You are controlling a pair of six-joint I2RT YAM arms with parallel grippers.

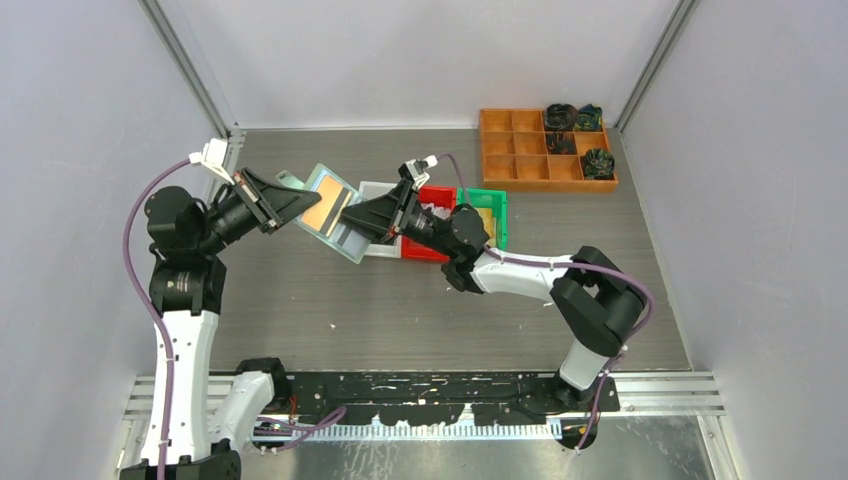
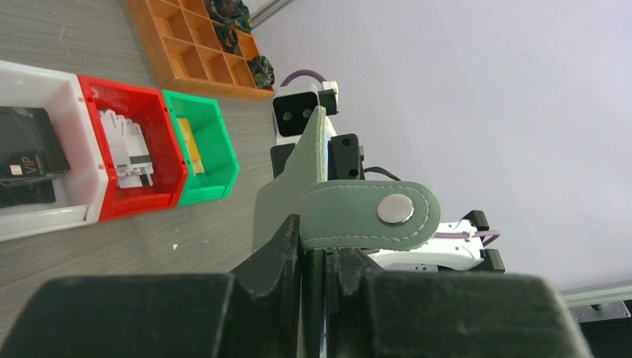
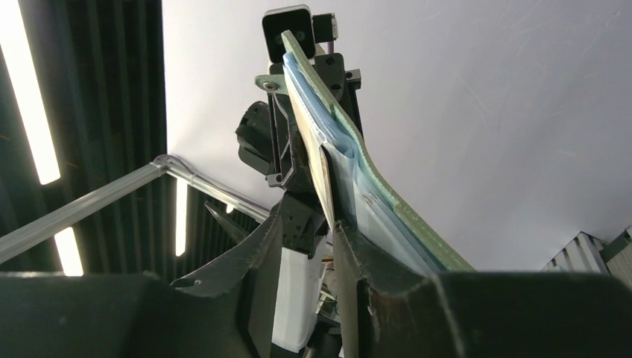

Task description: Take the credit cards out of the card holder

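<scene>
A pale green card holder is spread open in the air, a tan card and darker card edges showing in its pockets. My left gripper is shut on the holder's left part. In the left wrist view, the holder's snap strap crosses just above the fingertips. At the holder's right side is my right gripper, its tips overlapping the holder from above. The right wrist view shows its fingers apart, with a gap between them. The card edges end by one fingertip; I see no card clamped.
White, red and green bins stand side by side below the hands, containing black boxes, white pieces and a yellow item. An orange divided tray sits at the back right. The grey table's front is mostly bare.
</scene>
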